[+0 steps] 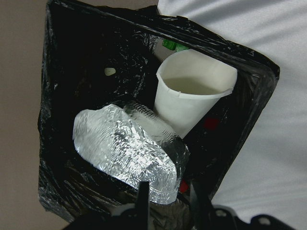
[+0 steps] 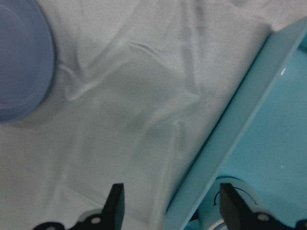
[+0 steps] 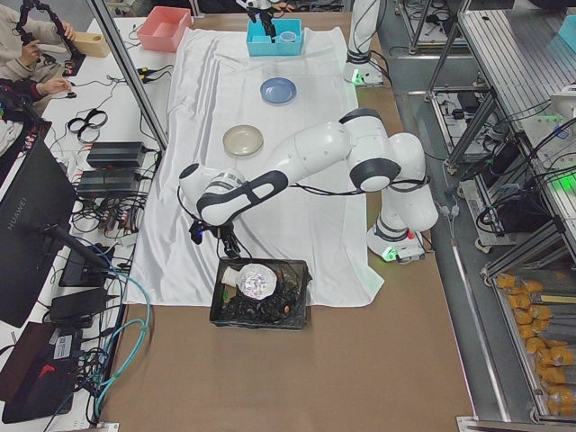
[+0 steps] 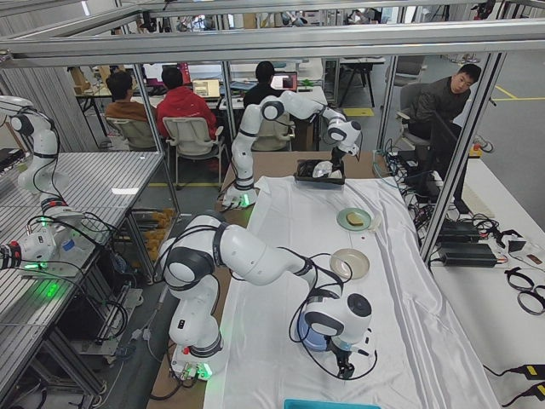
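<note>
A black bag-lined bin point(image 3: 297, 315) holds a crumpled foil piece point(image 1: 120, 148) and a white paper cup point(image 1: 177, 110). My left gripper hangs over the bin, open, the foil below its fingers. My right gripper stands open at the wall of a blue container point(image 2: 264, 153), where a pale round object point(image 2: 230, 196) is partly visible.
A blue plate point(image 3: 278, 90), a beige plate point(image 3: 242, 139) and a green plate point(image 4: 353, 213) with a yellowish item are on the white cloth point(image 3: 324, 243). A pink container point(image 3: 165, 31) stands on the side table.
</note>
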